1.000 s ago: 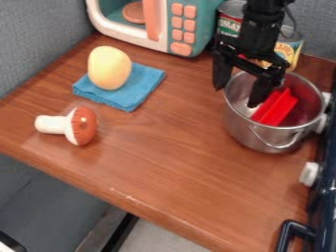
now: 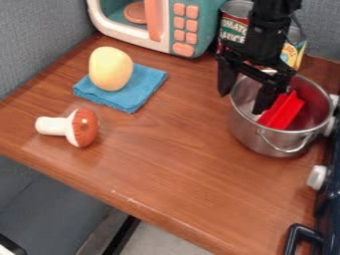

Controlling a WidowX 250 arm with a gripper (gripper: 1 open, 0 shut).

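Note:
My black gripper (image 2: 248, 85) is at the upper right, its fingers reaching down over the rim of a steel pot (image 2: 268, 134). Inside the pot a red object (image 2: 281, 112) lies tilted, just below and right of the fingertips. Whether the fingers are open or shut, or touch the red object, I cannot tell from this view.
A toy microwave (image 2: 184, 30) and cans (image 2: 233, 22) stand at the back. A yellow egg (image 2: 110, 68) rests on a blue cloth (image 2: 133, 95); a red-capped mushroom toy (image 2: 80, 127) lies at left. A black appliance (image 2: 324, 199) borders the right. The front middle of the table (image 2: 159, 184) is clear.
My gripper has shifted slightly over the last second, around the pot's left inner side. The other objects look almost unchanged.

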